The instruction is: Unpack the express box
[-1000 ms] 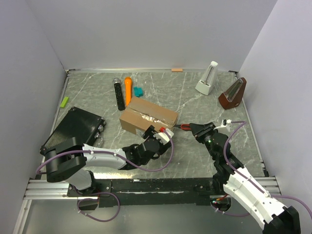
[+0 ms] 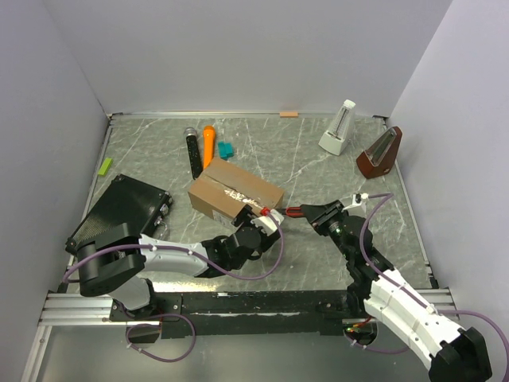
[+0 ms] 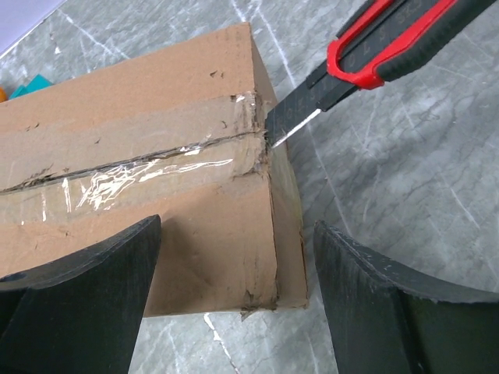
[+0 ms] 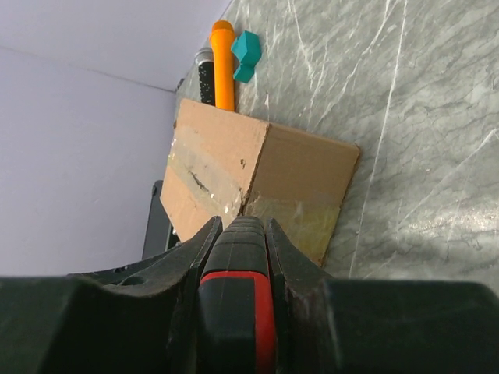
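Note:
A taped cardboard box [image 2: 227,187] [image 3: 140,234] [image 4: 300,179] lies mid-table. My right gripper [image 2: 312,213] is shut on a red-and-black box cutter [image 3: 398,43] [image 4: 238,319], whose blade rests at the taped seam on the box's right end. The tape along the top seam shows a dark slit. My left gripper [image 2: 258,223] stands open at the box's near right end, its fingers low in the left wrist view with the box between and beyond them.
A black case [image 2: 119,215] lies left; two microphones [image 2: 193,151] [image 2: 208,145], a teal piece [image 2: 225,150] and a green block [image 2: 104,165] lie behind. Two metronomes [image 2: 338,127] [image 2: 380,155] stand back right. The right middle of the table is clear.
The box has shifted slightly leftward, and my right gripper with the cutter has moved slightly left and down in the top view. The left arm is nearly still.

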